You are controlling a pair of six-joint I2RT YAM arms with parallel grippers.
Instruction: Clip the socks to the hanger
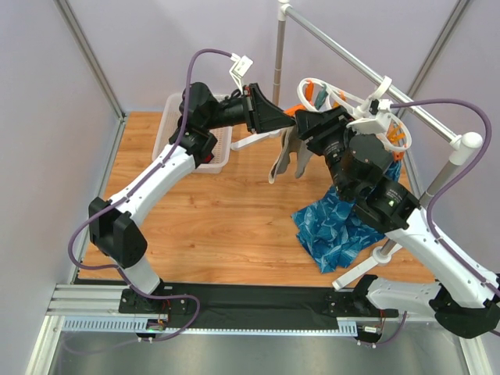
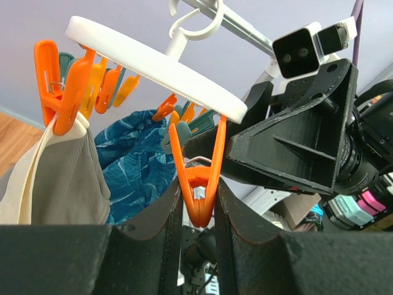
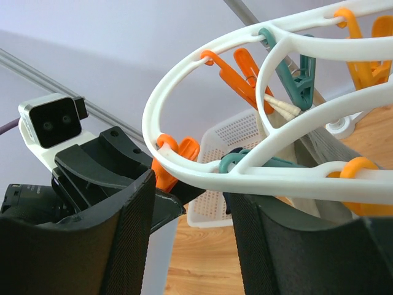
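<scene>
A white oval clip hanger (image 3: 279, 183) hangs from the rail with orange, teal and yellow clips. My left gripper is shut on an orange clip (image 2: 198, 190) at the hanger's end. A grey sock (image 2: 64, 178) with a cream cuff hangs from orange clips on the hanger, left in the left wrist view. My right gripper is beside the same end of the hanger, its fingers apart below the rim, with nothing clearly between them.
A white basket (image 1: 164, 125) stands at the back left. Blue crumpled cloth (image 1: 332, 234) lies on the right of the wooden table. The left and middle table (image 1: 203, 234) are clear. Rail posts flank the hanger.
</scene>
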